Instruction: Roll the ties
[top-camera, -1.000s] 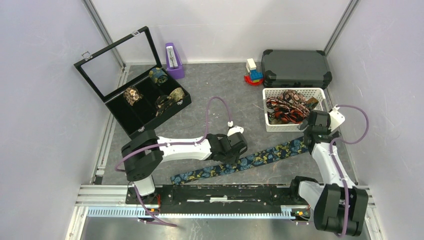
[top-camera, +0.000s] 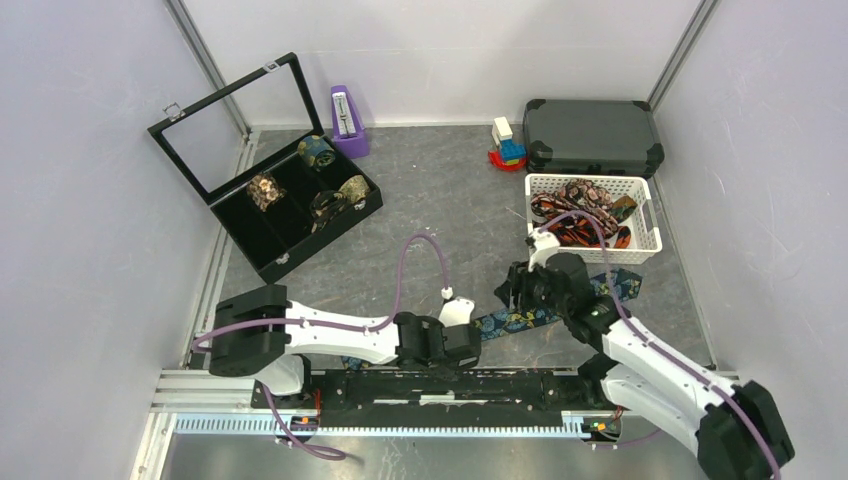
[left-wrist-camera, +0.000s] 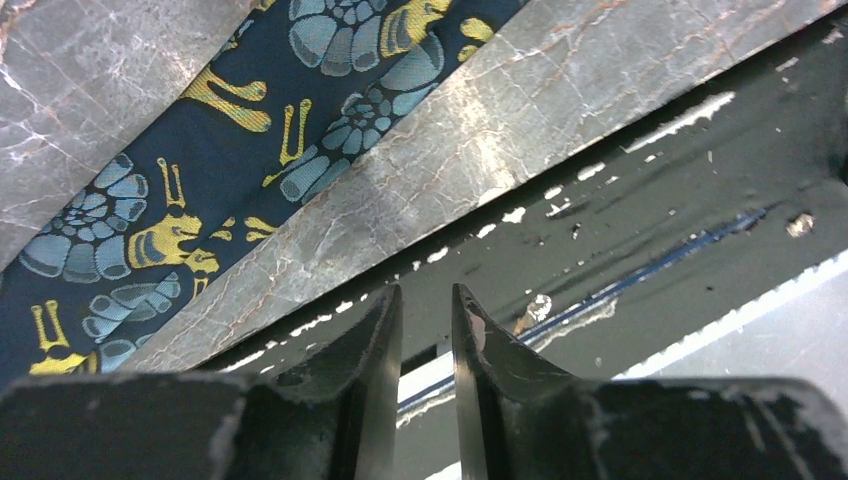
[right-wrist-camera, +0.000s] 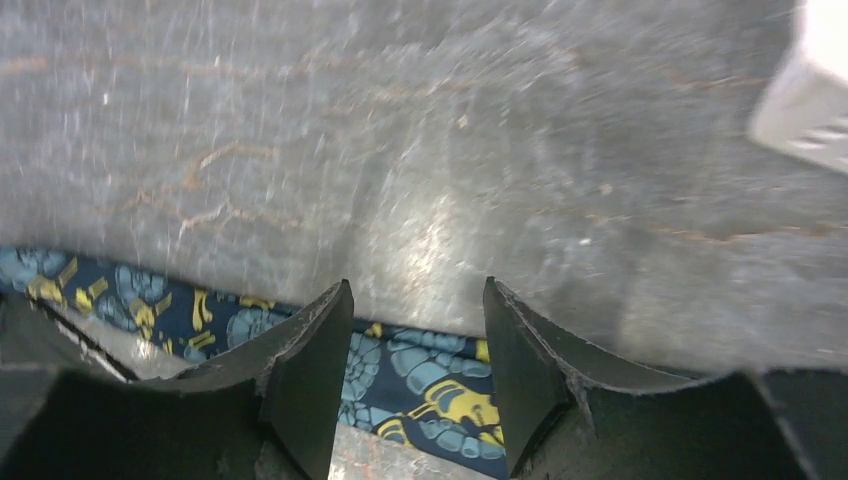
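A dark navy tie with yellow and blue snail patterns (top-camera: 517, 321) lies stretched flat across the front of the table, partly hidden under both arms. My left gripper is part open beside the tie (left-wrist-camera: 220, 170), over the black strip at the table's front edge, with nothing between its fingers. Above the tie's right portion (right-wrist-camera: 420, 385), my right gripper stands open and empty, its fingers apart on either side of the cloth in view. Rolled ties (top-camera: 317, 151) sit in compartments of the open black case (top-camera: 283, 192) at the back left.
A white basket (top-camera: 595, 255) of patterned ties (top-camera: 580, 205) stands at the right, before a dark suitcase (top-camera: 594, 138). Toy blocks (top-camera: 508, 150) and a purple metronome (top-camera: 345, 115) are at the back. Mid-table is clear.
My right arm has swung left from the tie's right end toward its middle. The left arm has shifted slightly left and toward the front edge. The tie stays stretched out.
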